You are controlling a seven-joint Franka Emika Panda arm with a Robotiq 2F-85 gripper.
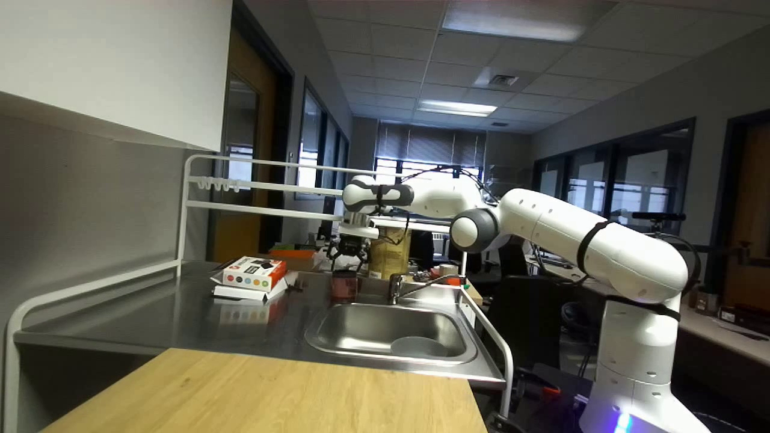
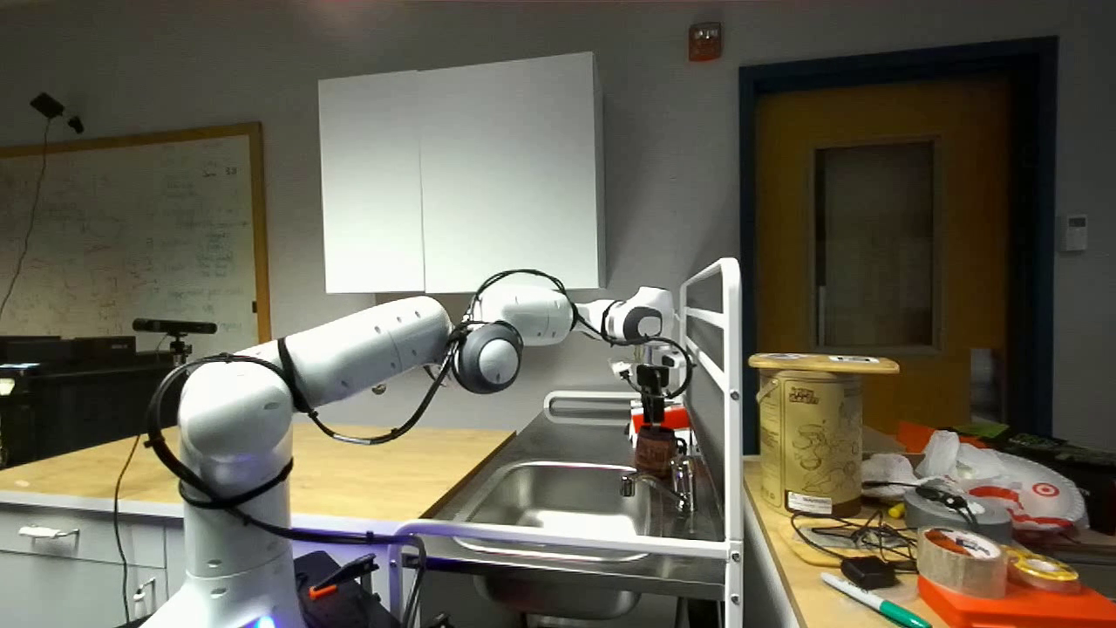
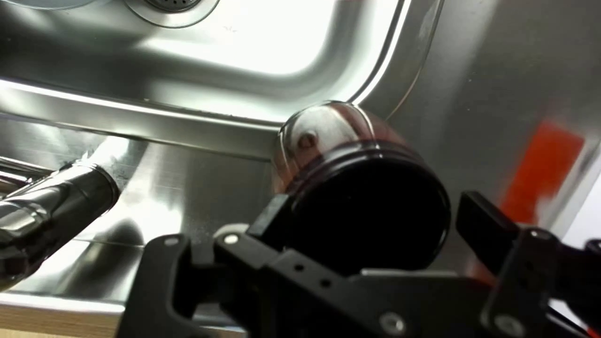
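Observation:
A dark red, glossy cup-like container (image 1: 344, 288) stands upright on the metal counter behind the sink's near-left rear corner. Its round black top (image 3: 372, 211) fills the middle of the wrist view; whether that is a lid or a dark opening I cannot tell. My gripper (image 1: 349, 260) is open and points down just above the container. Seen from the wrist, its fingers (image 3: 489, 228) stand on either side of that top, the left one close to the rim and the right one with a gap. In exterior view 2 the container (image 2: 656, 452) sits directly under the gripper.
Beside the container is the sink (image 1: 393, 332), with a round, plate-like thing (image 1: 418, 346) in it. The faucet (image 3: 56, 217) stands close by. A white and red box (image 1: 252, 274) lies on the counter to the left. White rack bars (image 2: 711, 345) run near my wrist.

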